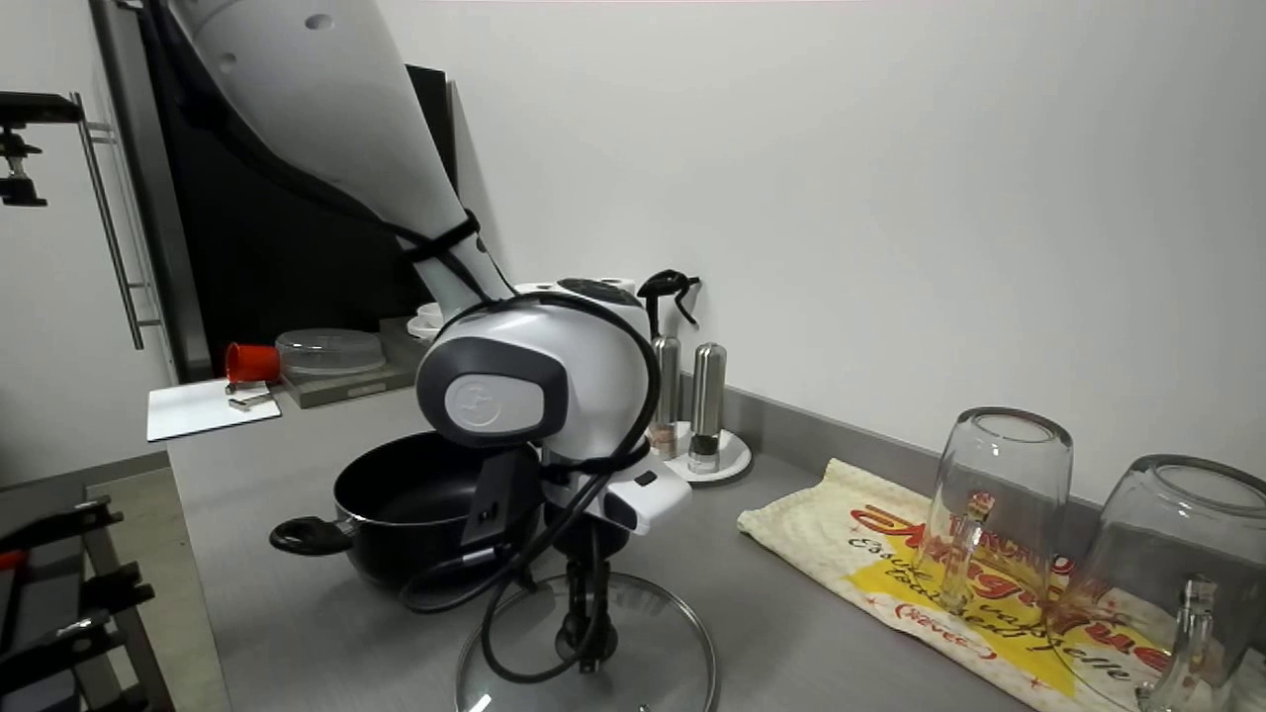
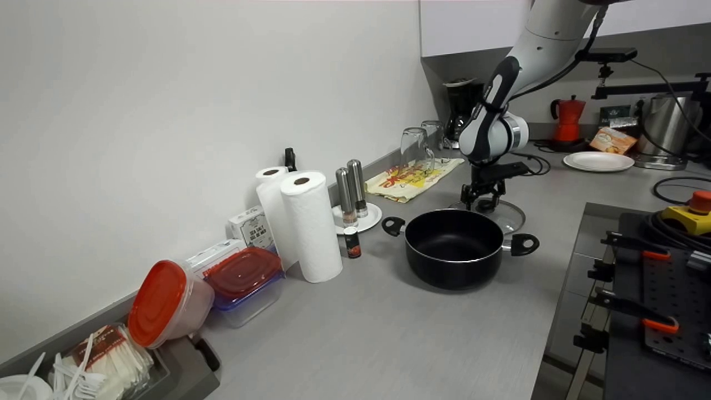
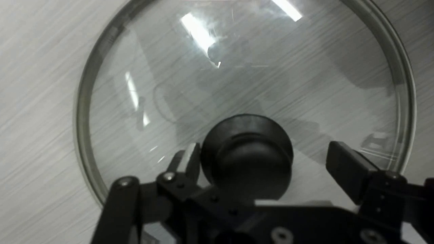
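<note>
A round glass lid (image 3: 244, 85) with a metal rim lies on the counter, its black knob (image 3: 248, 158) facing up. My gripper is open, and the knob sits between its fingers, close to the left one and well apart from the right one. In exterior view 1 the gripper (image 1: 587, 647) is down at the lid (image 1: 647, 617), partly covered by cables. Beside it stands a black two-handled pot (image 2: 453, 263), uncovered and looking empty inside. Exterior view 2 shows the gripper (image 2: 481, 201) over the lid behind the pot.
Two upturned glass mugs (image 1: 1003, 510) rest on a printed cloth (image 1: 902, 570) by the wall. Two grinders (image 2: 355, 186) stand on a white plate (image 2: 373, 216), near paper towel rolls (image 2: 310, 226). In front of the pot the counter (image 2: 400, 340) is bare.
</note>
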